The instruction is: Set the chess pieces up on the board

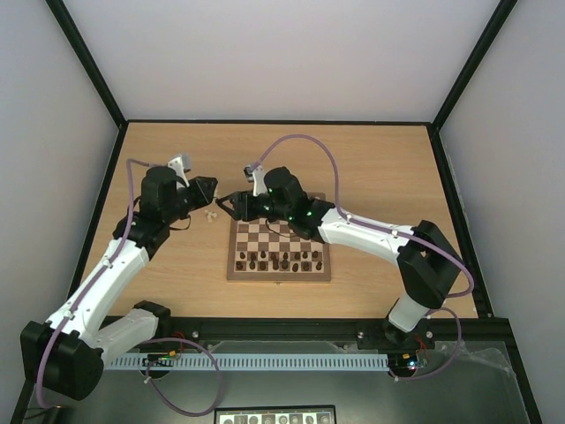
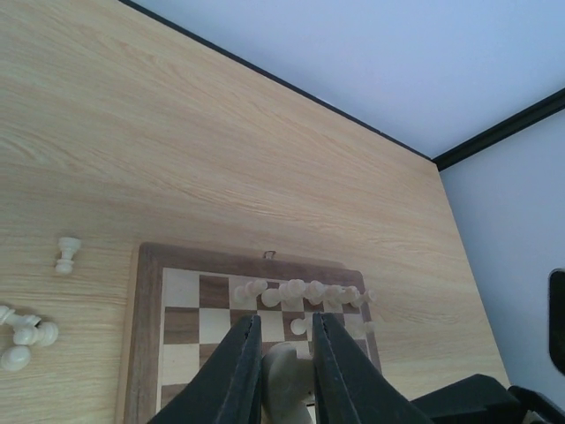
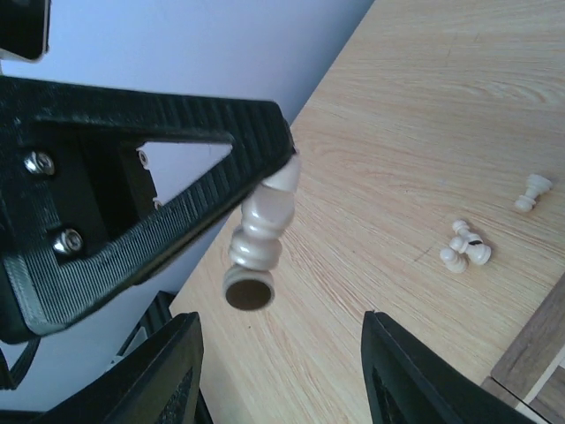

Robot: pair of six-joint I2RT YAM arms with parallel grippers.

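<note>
A white chess piece is clamped in my left gripper, its dark round base pointing out toward the right gripper. My right gripper stands open close by, the piece lying just beyond its fingertips and apart from them. The two grippers face each other over the left edge of the chessboard. Dark pieces fill the board's near rows. Several white pieces stand along its far side in the left wrist view; the right arm hides part of the board in the top view.
Several loose white pieces lie on the table left of the board, with a single white piece apart from them. The wooden table is clear at the back and right.
</note>
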